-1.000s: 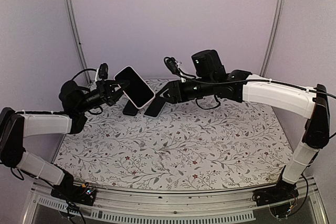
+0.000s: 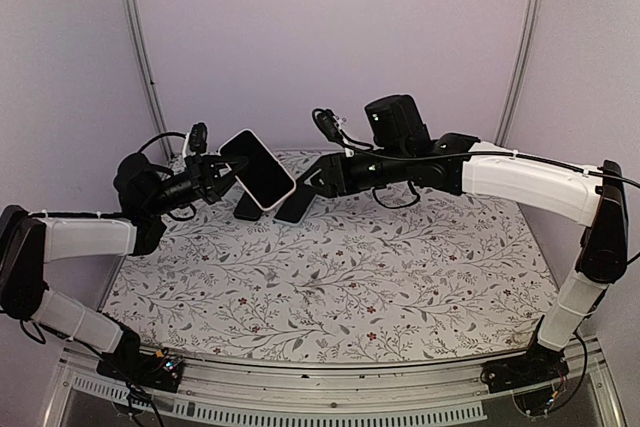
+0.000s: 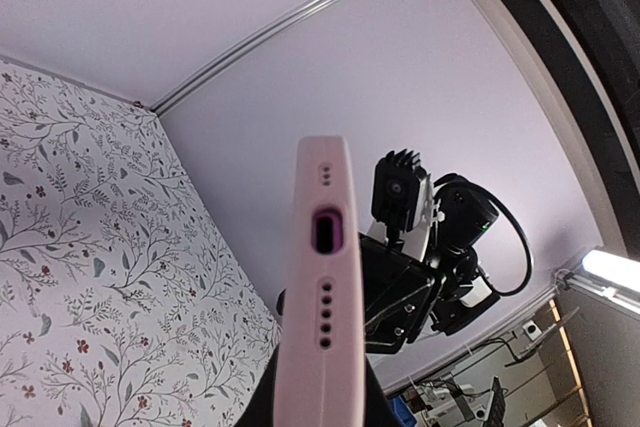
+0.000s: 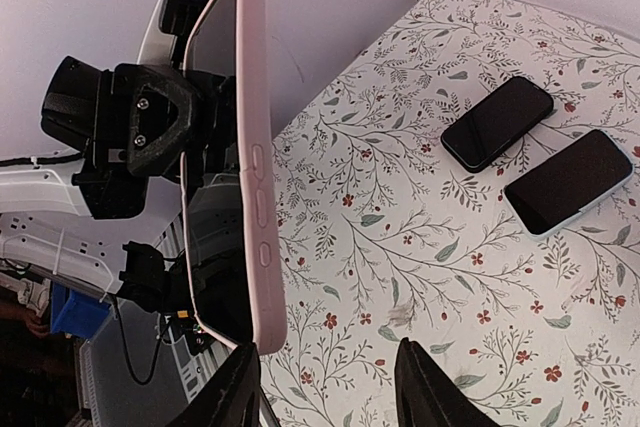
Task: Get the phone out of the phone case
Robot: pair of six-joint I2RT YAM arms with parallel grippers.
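Observation:
My left gripper [image 2: 225, 169] is shut on a dark phone in a pale pink case [image 2: 262, 172], held tilted in the air. In the left wrist view the case's edge [image 3: 326, 347] faces the camera; in the right wrist view the case [image 4: 255, 187] stands upright at the left, showing its side buttons. My right gripper [image 2: 322, 175] is just to the right of the cased phone, apart from it. Its two fingertips [image 4: 406, 357] show at the bottom of the right wrist view, standing apart with nothing between them.
Two dark phones lie on the floral table at the back, side by side. The front and right of the table [image 2: 380, 287] are clear. Walls stand at the back and both sides.
The cased phone and my left gripper have shifted very slightly in the top view. The right arm looks unchanged.

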